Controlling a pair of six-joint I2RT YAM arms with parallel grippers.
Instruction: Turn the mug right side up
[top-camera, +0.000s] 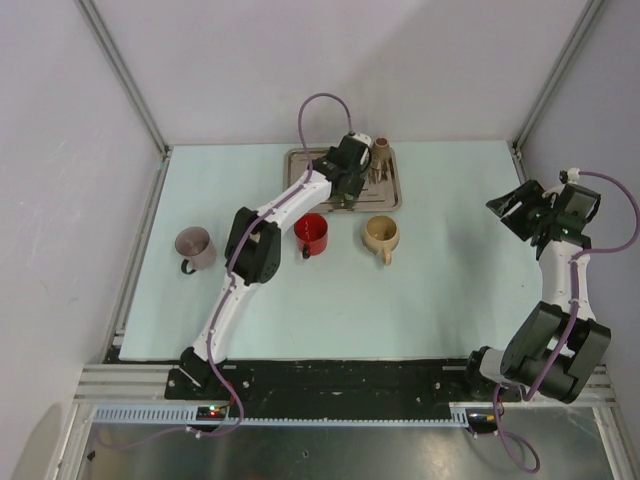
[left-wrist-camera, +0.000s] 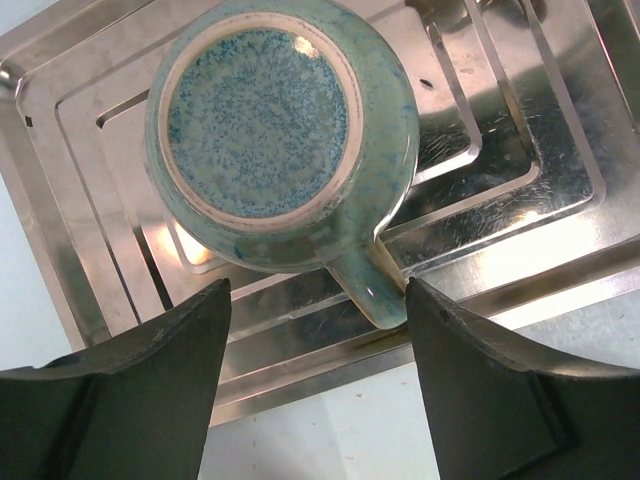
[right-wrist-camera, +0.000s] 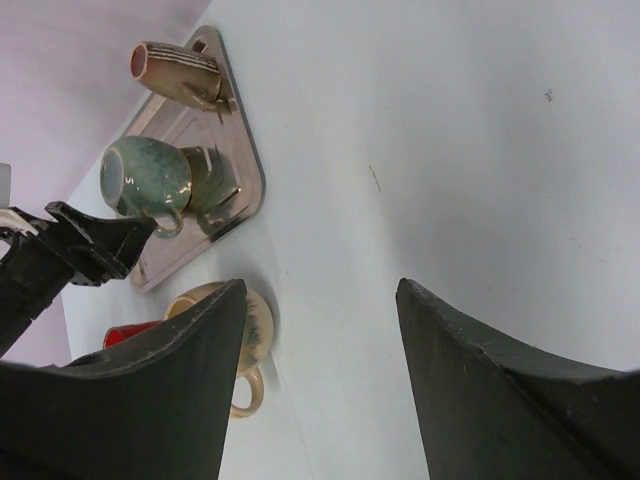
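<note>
The blue-green mug (left-wrist-camera: 270, 120) stands upside down on a metal tray (left-wrist-camera: 55, 220), its speckled base facing up. Its handle (left-wrist-camera: 372, 288) points toward my left gripper, which is open over it. One fingertip is very close to the handle's right side; whether they touch I cannot tell. From above, the left arm covers most of the mug; in the right wrist view its side (right-wrist-camera: 155, 170) shows, with the left gripper at the handle. My right gripper (top-camera: 507, 220) hangs open and empty over the table's right side.
A brown mug (top-camera: 380, 149) shares the tray. In front stand a red mug (top-camera: 312, 232) and a tan mug (top-camera: 381, 232). A purple-grey mug (top-camera: 195, 245) sits at far left. The table's right third is clear.
</note>
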